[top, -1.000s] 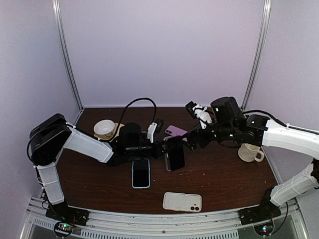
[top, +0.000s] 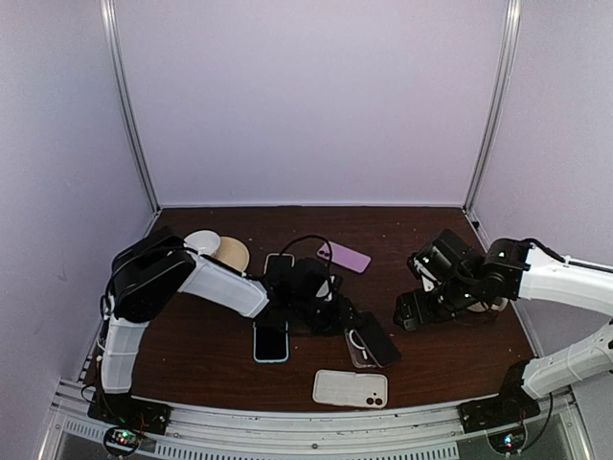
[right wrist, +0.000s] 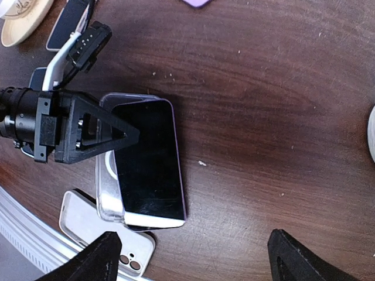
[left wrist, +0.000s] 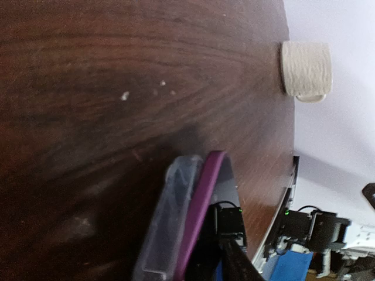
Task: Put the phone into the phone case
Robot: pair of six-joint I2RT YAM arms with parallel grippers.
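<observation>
The purple-framed phone, dark screen up, lies askew over the clear phone case. Its lower end sticks out to the right, and part of the case is bare along the left. In the left wrist view the phone's purple edge and the case stand tilted, close together side by side. My left gripper is at their upper part, one finger over the screen; the other finger is hidden, so its closure is unclear. Off to the right, my right gripper is open and empty.
A white phone case lies in front, near the table edge. The lilac phone is behind, a blue-rimmed phone to the left. A mug stands at the right, partly covered by my right arm. Bare table lies between.
My left gripper has brought phone and case forward and right. The phone has swung out of line with the case since about a second ago. My right gripper has drawn away to the right.
</observation>
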